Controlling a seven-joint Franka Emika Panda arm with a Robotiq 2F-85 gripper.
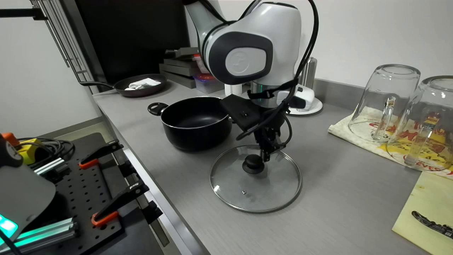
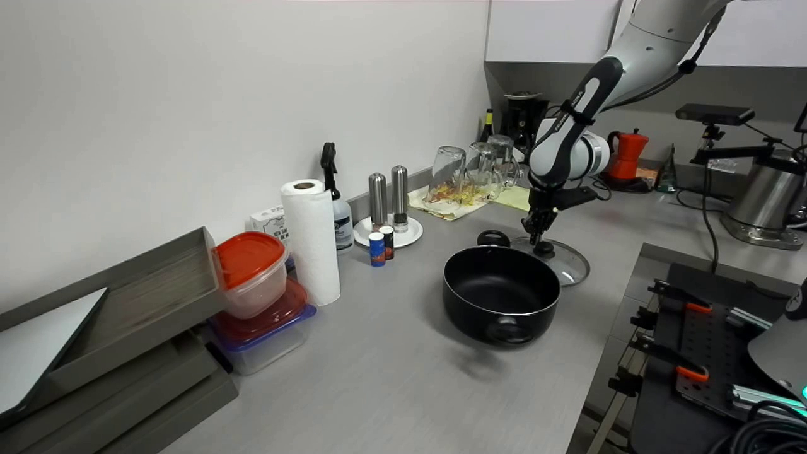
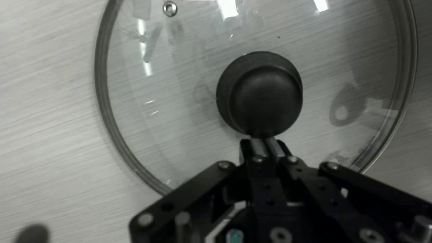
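A round glass lid with a metal rim lies flat on the grey counter, its black knob facing up. My gripper points down at the edge of this knob. In the wrist view its fingers are drawn together, with the knob in front of the tips rather than between them. Whether the tips touch the knob cannot be told. Close by stands an empty black pot with two handles, uncovered; in the second exterior view it overlaps part of the lid.
Upturned glass mugs stand on a cloth along the wall. A white plate holds shakers, with a paper towel roll farther along. A frying pan sits at the far end. Counter is bare on the lid's near side.
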